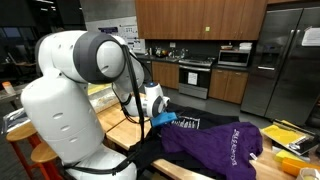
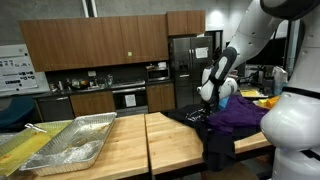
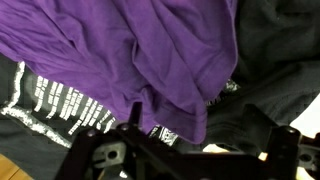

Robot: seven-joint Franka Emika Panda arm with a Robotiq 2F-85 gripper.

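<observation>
A purple cloth [image 1: 214,146] lies rumpled over a black cloth [image 1: 195,117] on the wooden table. White print shows on the black cloth [image 3: 60,105] in the wrist view. My gripper stands open above the cloths, its dark fingers spread wide at the lower edge of the wrist view. A narrow end of the purple cloth [image 3: 180,118] lies beneath the gap between them. In exterior view 1 a blue part shows at the gripper [image 1: 165,119], just over the fabric. Whether the fingertips touch the cloth cannot be told.
Yellow items [image 1: 287,137] lie on the table's far right in exterior view 1. Metal trays [image 2: 75,143] stand on the left in exterior view 2. Bare wooden table [image 2: 174,140] lies between trays and cloths. Stools [image 1: 42,153] stand beside the table.
</observation>
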